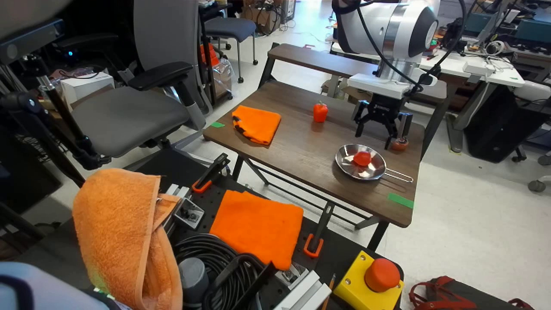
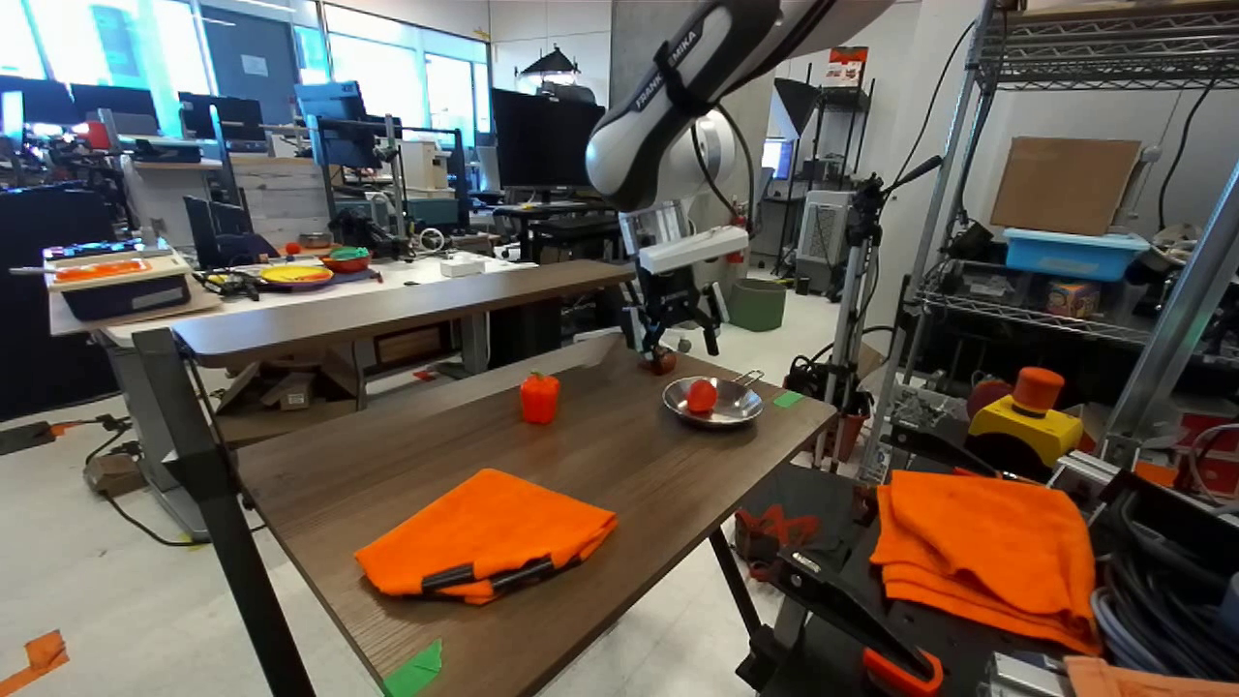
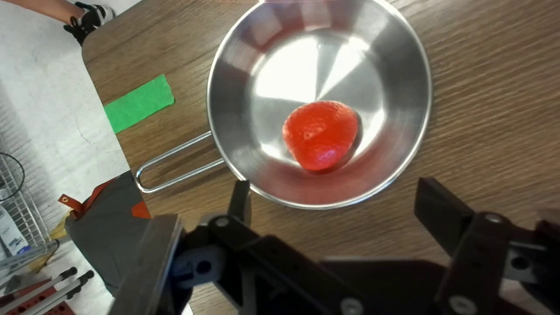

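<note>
A shiny metal pan [image 1: 347,168] rests on the brown table, its wire handle [image 3: 178,149] pointing toward the green-taped corner. Inside lies a red rounded piece [image 3: 321,135], apart from the gripper. My gripper [image 1: 373,138] hangs over the table behind the pan, its two black fingers [image 3: 443,212] spread wide and nothing visible between them. A red pepper [image 1: 320,113] stands upright farther back on the tabletop. Near the table's right edge sits a brownish-red round object [image 1: 400,144], partly behind a finger in exterior view 1. The folded orange cloth [image 2: 482,529] lies at the opposite end.
A raised shelf [image 2: 407,312] runs along the table's back edge. Bare wood [image 1: 297,147] separates the orange cloth from the pan. Across a gap in front is a black bench with another orange cloth [image 1: 258,225] and a red stop button [image 1: 382,274].
</note>
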